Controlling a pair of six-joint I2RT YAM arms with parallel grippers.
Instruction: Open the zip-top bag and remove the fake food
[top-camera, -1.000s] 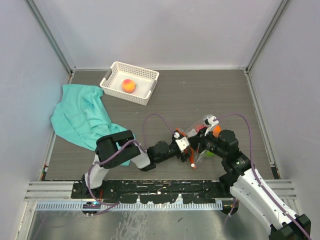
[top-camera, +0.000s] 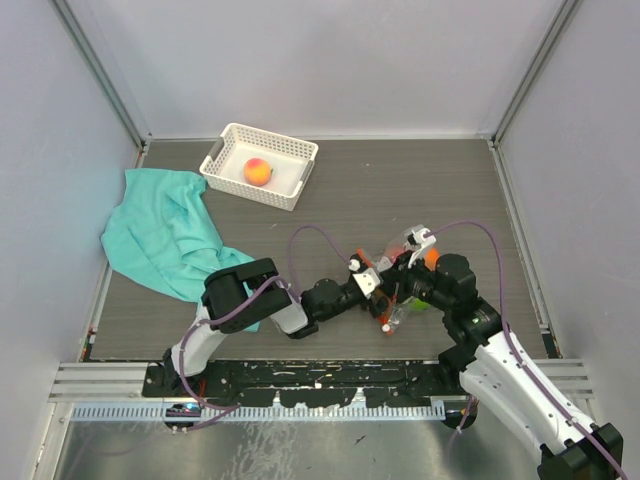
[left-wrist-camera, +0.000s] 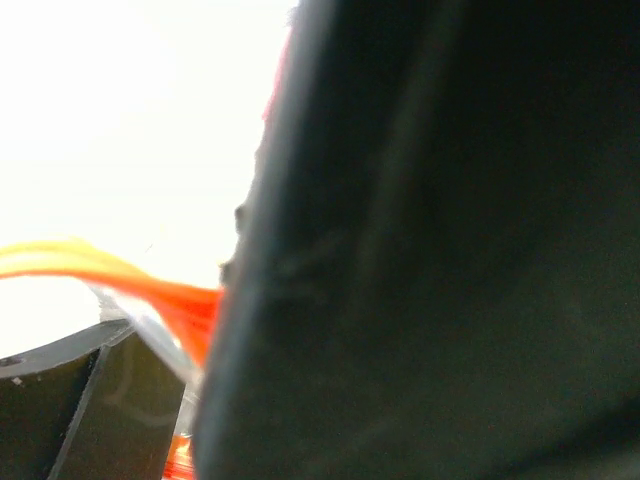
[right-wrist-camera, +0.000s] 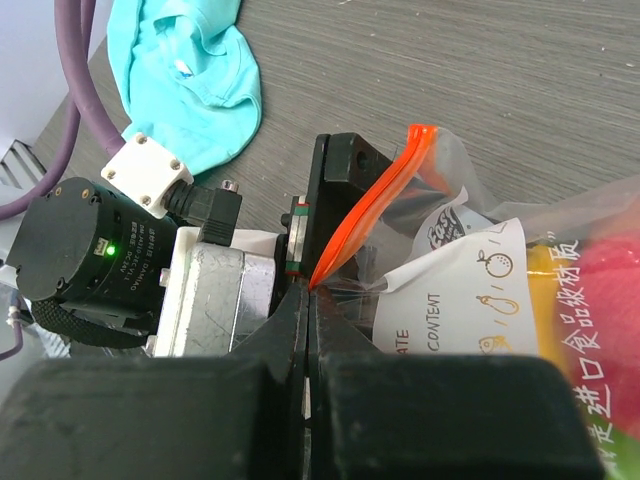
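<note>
The clear zip top bag (right-wrist-camera: 560, 215) lies in the right wrist view with its orange zip strip (right-wrist-camera: 375, 205) slanting up from my right gripper. That gripper is shut, its tips at the strip's lower end; whether they pinch the film is unclear. Yellow, red and green fake food (right-wrist-camera: 610, 290) shows through the printed bag. In the left wrist view, my left gripper has a gap between its fingers, and the orange strip (left-wrist-camera: 130, 275) passes there. From above, both grippers meet over the bag's zip end, hiding much of it.
At the back left stands a white basket (top-camera: 228, 180) with a peach-coloured fake fruit (top-camera: 257, 172) inside. A teal cloth (top-camera: 160, 235) covers the left side of the table. Bare table (top-camera: 400, 180) lies behind the bag.
The left arm has shifted very slightly, while the right gripper stays at about the same place by the bag. Basket, fruit and cloth have not moved.
</note>
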